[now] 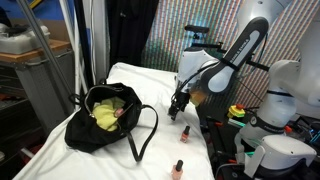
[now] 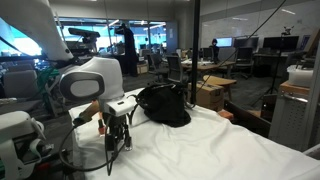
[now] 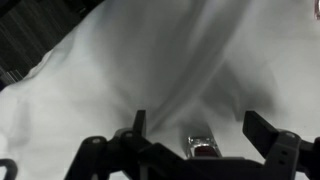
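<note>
My gripper is open, its black fingers (image 3: 139, 124) set wide apart in the wrist view. A small bottle with a pale top and dark red body (image 3: 203, 147) shows low between them, partly hidden by the gripper's body. In exterior view 1 the gripper (image 1: 178, 107) hangs low over the white cloth, by the farthest of the small bottles. Two other small reddish bottles (image 1: 187, 133) stand nearer the camera, one of them (image 1: 177, 170) close to the front edge. Contact between the fingers and the bottle cannot be made out.
A black bag (image 1: 77, 131) lies open on the white-covered table (image 1: 95, 165), with yellow-green stuff (image 1: 108, 117) inside and its strap looping toward the bottles. A metal pole (image 1: 77, 45) rises behind it. Exterior view 2 shows bare cloth (image 2: 225, 155) on the right.
</note>
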